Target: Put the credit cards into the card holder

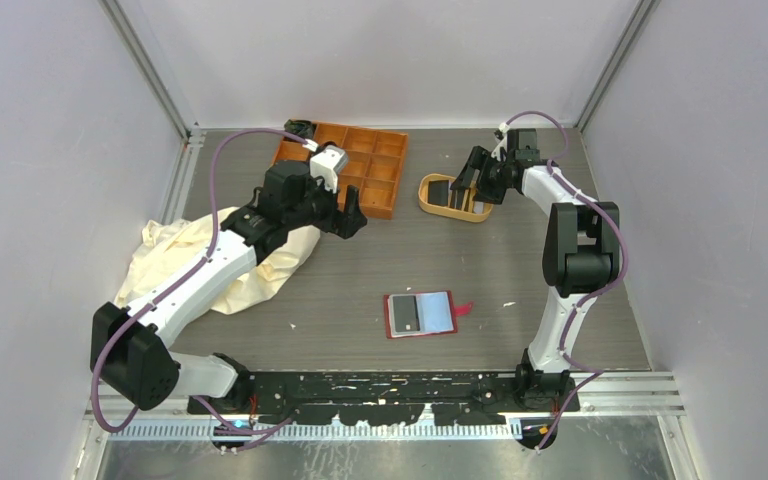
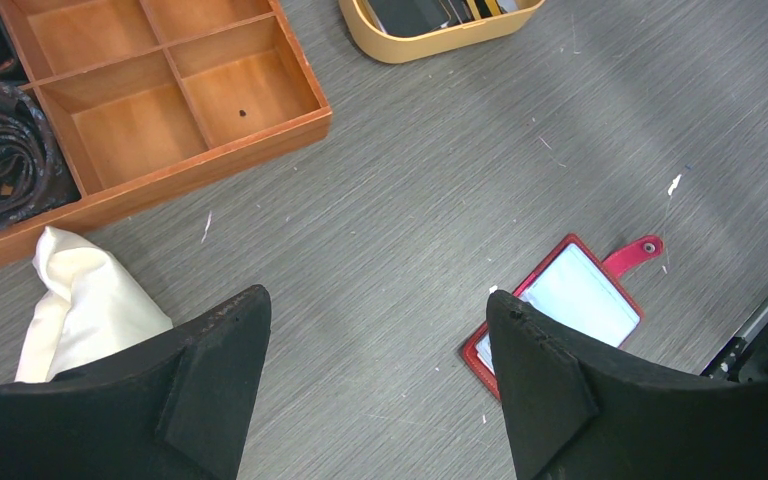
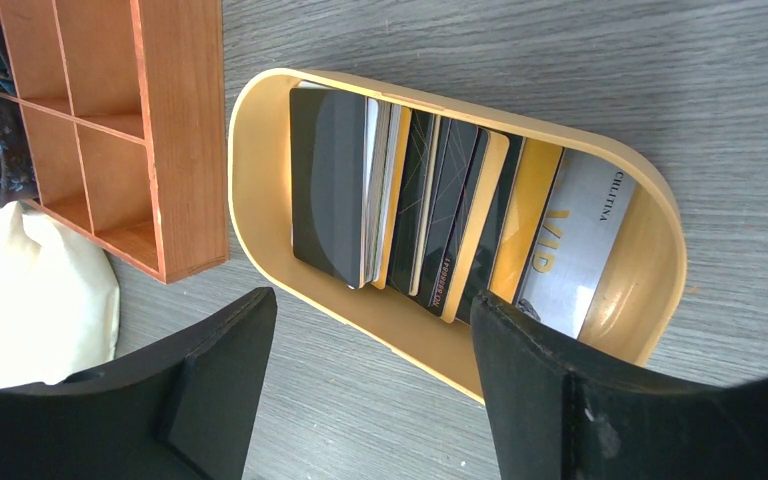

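A tan oval basket holds several credit cards, leaning in a row; a black card is at one end and a silver VIP card at the other. Over this basket my right gripper is spread apart, with no card between its fingers. The red-edged card holder lies unfolded near the front of the table, a dark panel on its left and a pale blue one on its right. My left gripper is open and empty above bare table, left of the basket; its right finger hides part of the holder.
A wooden compartment box stands at the back, with dark coiled items in its left cells. Cream cloth lies under the left arm. Between basket and holder the table is clear.
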